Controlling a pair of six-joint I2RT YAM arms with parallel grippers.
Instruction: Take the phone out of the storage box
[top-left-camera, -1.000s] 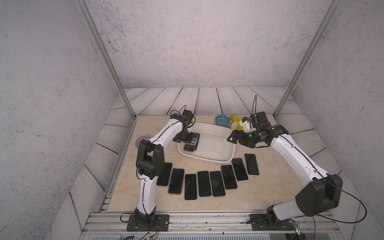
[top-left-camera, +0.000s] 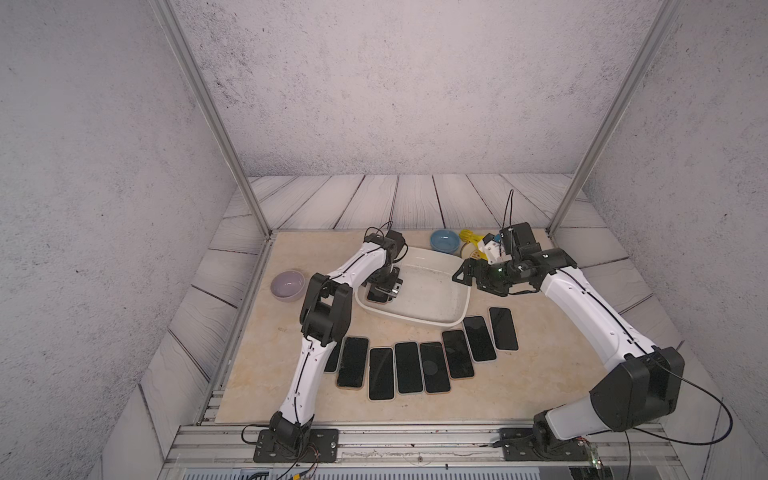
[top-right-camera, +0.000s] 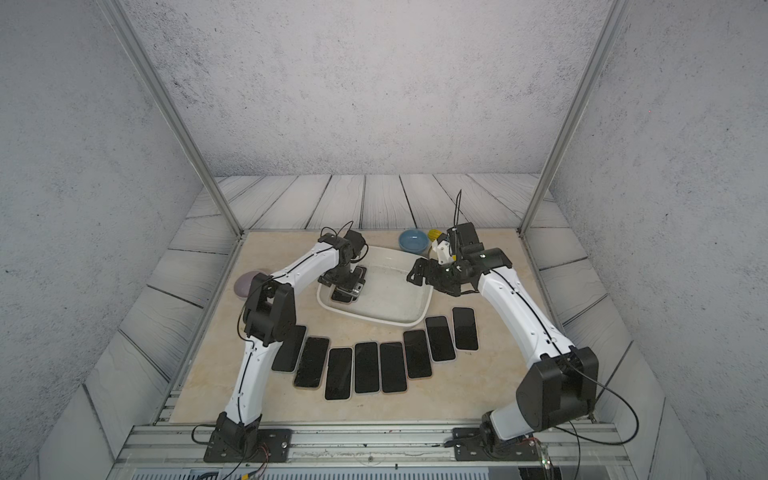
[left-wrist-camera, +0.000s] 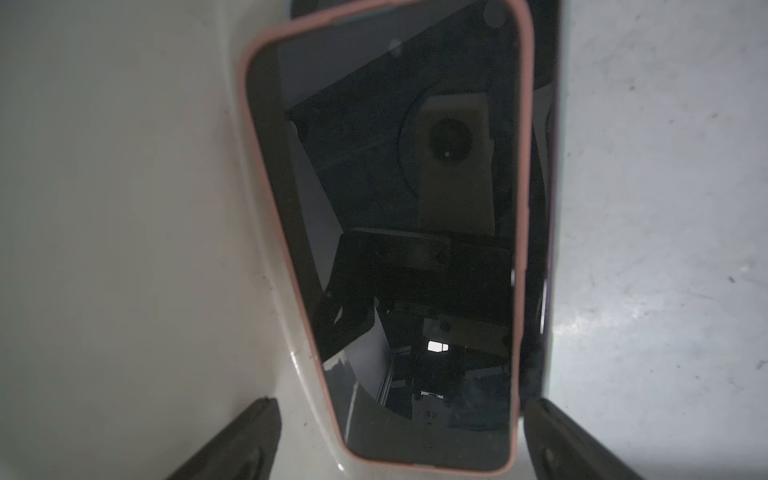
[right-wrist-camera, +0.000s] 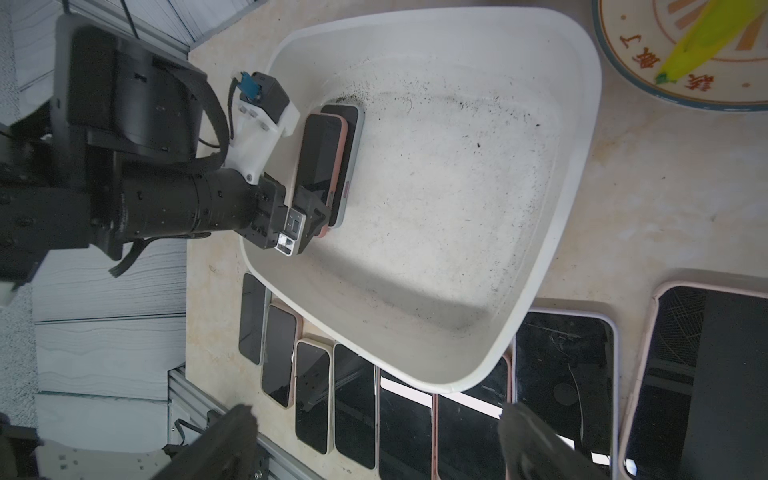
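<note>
Inside the white storage box (right-wrist-camera: 448, 200), a dark phone in a pink frame (left-wrist-camera: 416, 264) lies screen up on top of a second dark phone (left-wrist-camera: 541, 320), against the box's left end wall. My left gripper is open over this stack; in the left wrist view its fingers stand on either side of the upper phone's near end, with nothing gripped. My right gripper hangs at the box's right end, its fingers apart and no object between them.
Several phones (top-left-camera: 408, 368) lie in an arc on the table before the box. A purple bowl (top-left-camera: 287, 285) stands left, a blue bowl (top-left-camera: 445, 241) behind. A plate (right-wrist-camera: 688, 48) bearing a yellow item is back right. The box's right part is empty.
My left arm has swung to the right, bringing its gripper from the box's left rim to over the stacked phones. The right arm has barely moved, and the phones lie where they were.
</note>
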